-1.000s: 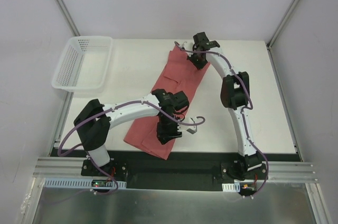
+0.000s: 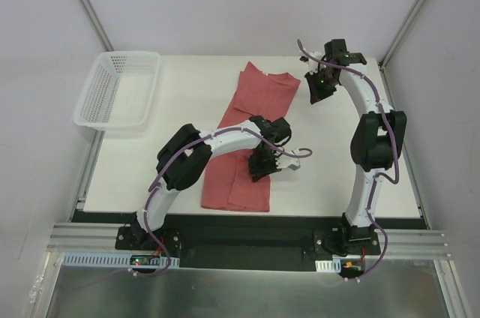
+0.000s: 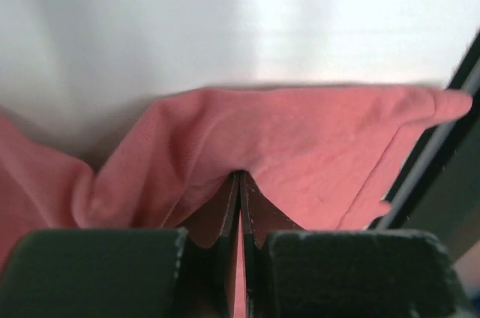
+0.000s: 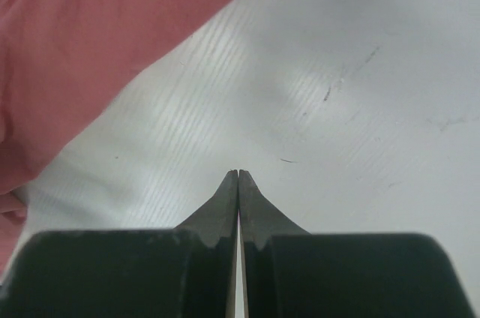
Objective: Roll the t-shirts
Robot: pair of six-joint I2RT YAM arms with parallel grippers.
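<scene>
A red t-shirt lies as a long folded strip on the white table, running from the back middle to the front edge, with a slight bend midway. My left gripper is down on its front half. In the left wrist view the left gripper is shut with its tips against the cloth, which bunches into folds at the left; whether a thin pinch of fabric is between the tips cannot be seen. My right gripper is right of the shirt's back end. In the right wrist view the right gripper is shut above bare table, apart from the shirt.
An empty white basket stands at the back left. The right side of the table is clear, apart from the right arm over it. The shirt's front end comes close to the table's front edge.
My left gripper has moved right, and the shirt's front half has shifted right with it, straightening towards the front edge. The right gripper has moved right, off the shirt's back end.
</scene>
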